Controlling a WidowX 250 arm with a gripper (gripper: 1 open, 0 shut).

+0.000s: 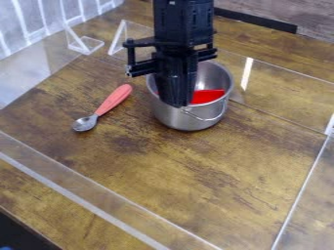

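Observation:
A steel pot [196,115] with a flat red object inside stands near the middle of the wooden table [196,186]. My black gripper [175,96] hangs over the pot's left part, hiding some of it; its fingertips look shut, with nothing visible between them. A spoon with a red handle [112,99] lies to the left of the pot, its metal bowl toward the front left.
Clear rails or panels run along the table's left and right sides. The front and right of the table are free of objects. A white slatted structure stands at the back left.

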